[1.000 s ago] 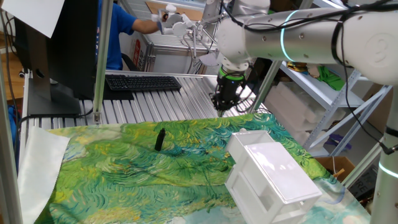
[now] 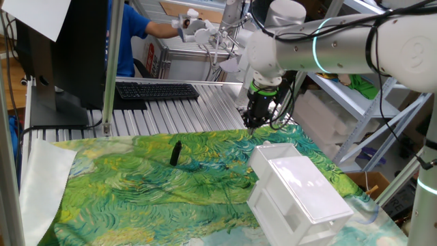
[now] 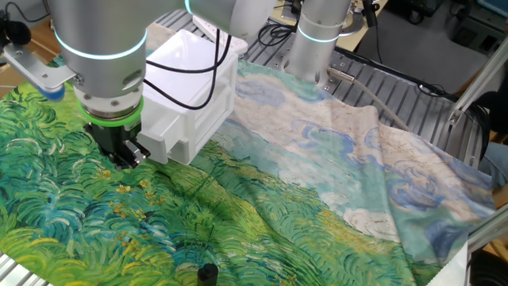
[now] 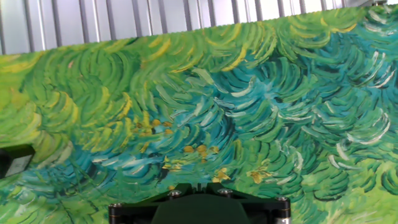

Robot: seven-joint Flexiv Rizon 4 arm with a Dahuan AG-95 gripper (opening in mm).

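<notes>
My gripper (image 2: 250, 131) hangs over the cloth's back edge in exterior view 1, behind the white drawer unit (image 2: 311, 184). In the wrist view the gripper's fingertips (image 4: 184, 189) meet at the bottom centre, with nothing visible between them. One drawer (image 2: 275, 152) of the unit is pulled out; exterior view 2 shows the gripper (image 3: 136, 163) beside that drawer's front (image 3: 155, 143). A black cylindrical object (image 2: 176, 154) stands on the cloth, away from the gripper. Part of the black object (image 4: 15, 160) shows at the wrist view's left edge.
A green and blue painted cloth (image 2: 150, 198) covers the table, mostly clear. Behind it lie bare metal slats with a keyboard (image 2: 157, 91) and a monitor (image 2: 65, 61). A white sheet (image 2: 44, 191) lies at the left. A person sits at the back.
Over the last second my gripper has come down toward the cloth and shifted a little to the right in exterior view 1. The drawer unit and black object have stayed put.
</notes>
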